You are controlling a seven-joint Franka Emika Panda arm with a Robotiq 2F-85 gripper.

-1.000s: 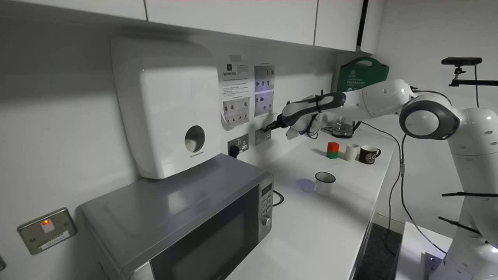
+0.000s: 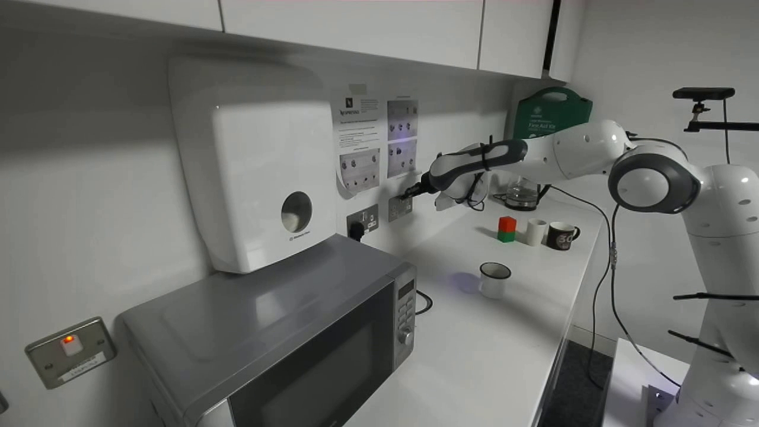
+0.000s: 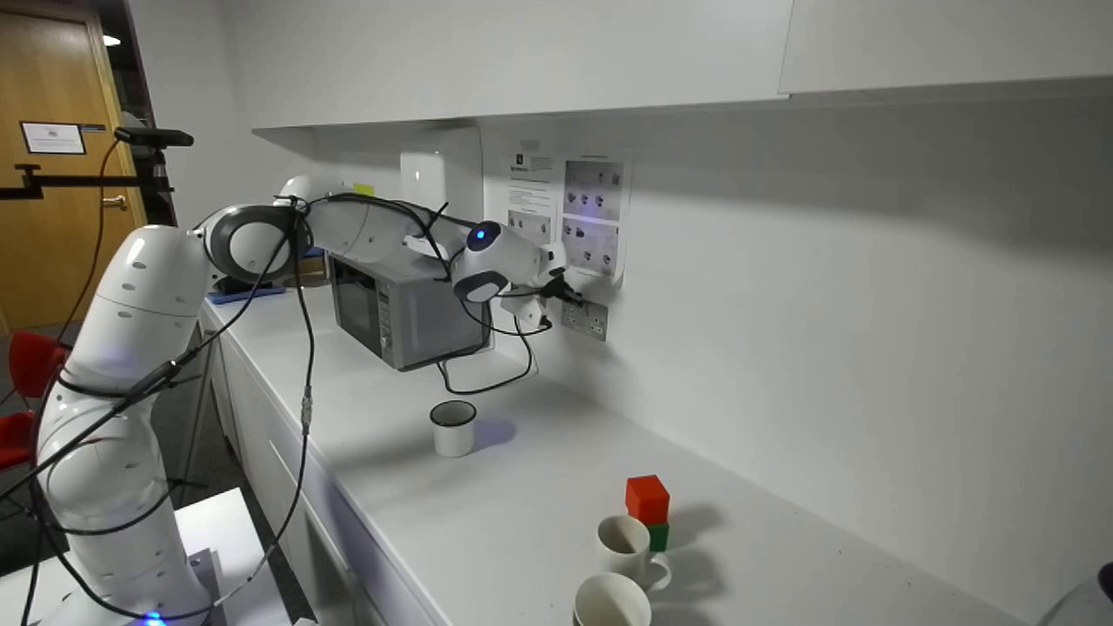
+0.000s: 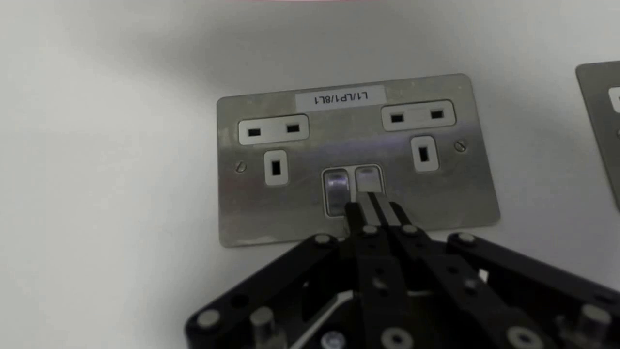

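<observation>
A steel double wall socket (image 4: pixel 255 215) fills the middle of the wrist view, appearing upside down by its label. Two rocker switches sit side by side on it: the left switch (image 4: pixel 337 192) is wholly visible, while the lower part of the right switch (image 4: pixel 368 178) is hidden by my fingertips. My gripper is shut, its fingers together with nothing showing between them. The tips overlap the right switch in that view; whether they touch it I cannot tell. From outside, the gripper (image 2: pixel 406 194) points at the wall right at the socket plate (image 2: pixel 400 207).
Another socket (image 2: pixel 363 220) with a black plug is beside it, above the microwave (image 2: pixel 284 299). On the counter below stand a white mug (image 2: pixel 494 280), stacked red and green blocks (image 2: pixel 506 228) and more mugs. Wall cupboards (image 2: pixel 356 28) overhang. The near counter has a microwave on it.
The arm is almost where it was a second ago. Its fingertips have shifted very slightly toward the socket plate; the counter objects have not moved.
</observation>
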